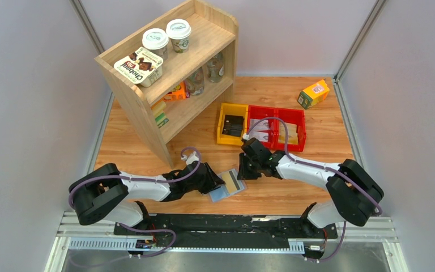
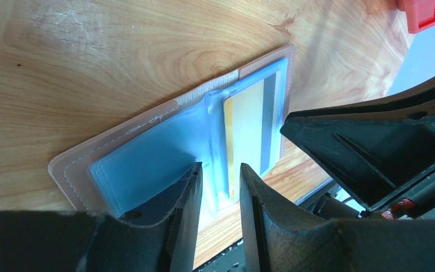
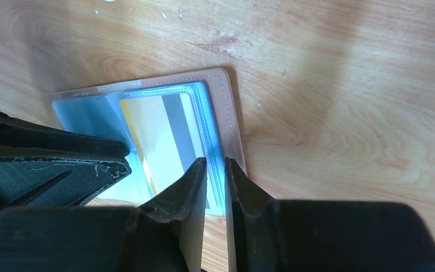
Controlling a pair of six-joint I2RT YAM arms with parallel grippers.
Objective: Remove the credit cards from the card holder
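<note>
An open card holder (image 1: 226, 186) with grey-brown backing and blue plastic sleeves lies on the wood between my grippers. Its right sleeve holds a cream card (image 2: 246, 130) with a yellow edge and grey stripe. My left gripper is over the holder's blue middle, fingers part open with nothing clearly between them. My right gripper has its fingers closed at the right sleeve's outer blue edge beside the card; what exactly is pinched is hard to tell, but it appears to be that edge.
Behind the grippers sit a yellow bin (image 1: 223, 131) and red bins (image 1: 297, 141) with items inside. A wooden shelf (image 1: 147, 136) with cups and packages stands back left; a yellow box (image 1: 313, 94) lies back right. Bare wood surrounds the holder.
</note>
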